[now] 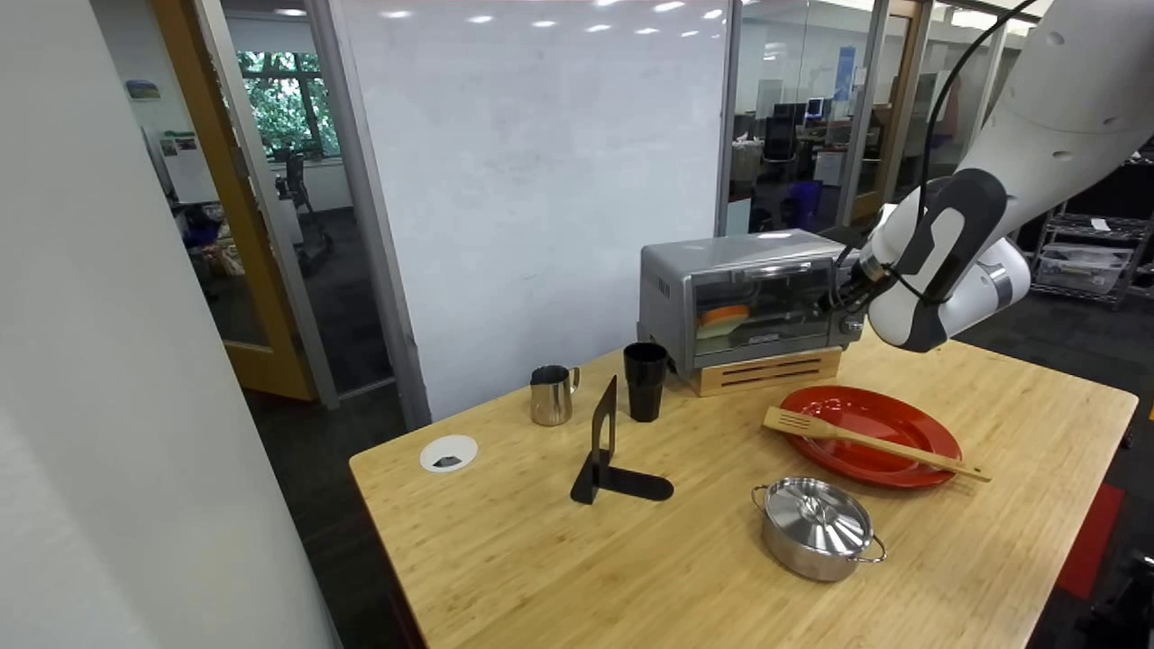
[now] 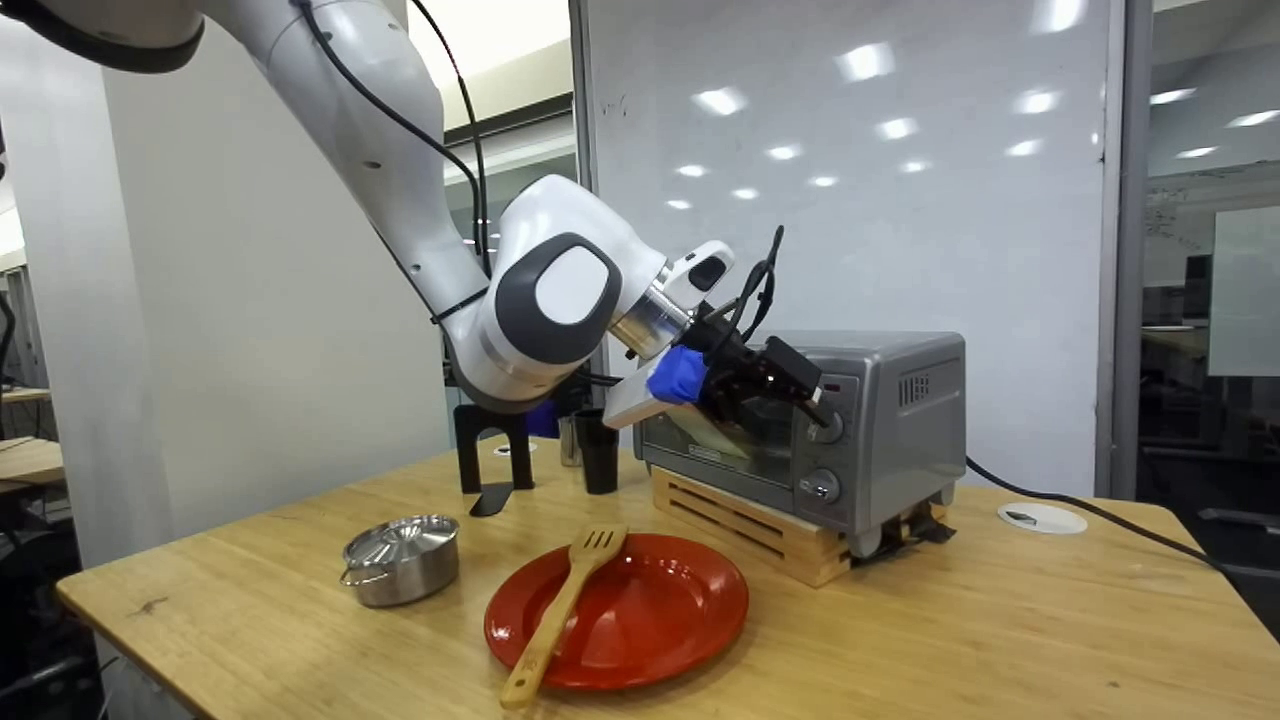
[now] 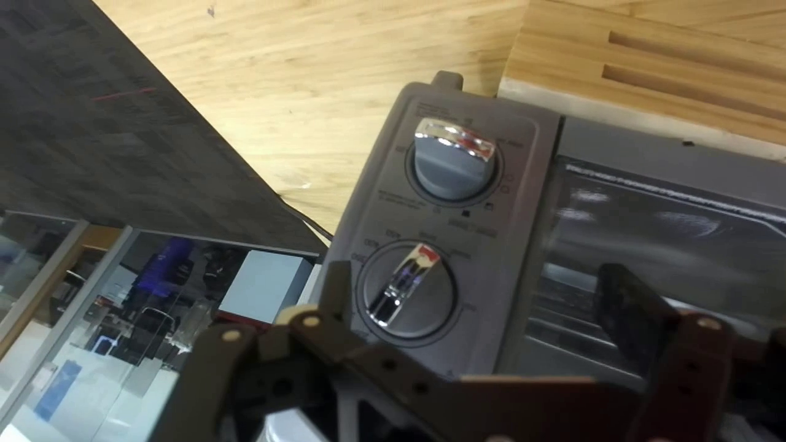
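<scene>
In the wrist view my gripper stands open, its two fingers wide apart with nothing between them. Beyond them is the control panel of a grey toaster oven (image 3: 479,294). The upper knob (image 3: 453,158) and the lower knob (image 3: 409,288) show there, the lower one lying between the fingers as seen by this camera. From the second exterior view, the gripper (image 2: 806,396) is in front of the oven's panel, close to the higher knob (image 2: 825,427). Whether a finger touches that knob cannot be made out.
The oven rests on a slatted wooden stand (image 1: 768,371). A red plate (image 1: 865,416) with a wooden spatula (image 1: 882,443) across it lies in front, near a lidded steel pot (image 1: 817,530). Left of the oven are a black cup (image 1: 645,380), a metal pitcher (image 1: 552,397) and a black bookend (image 1: 633,483).
</scene>
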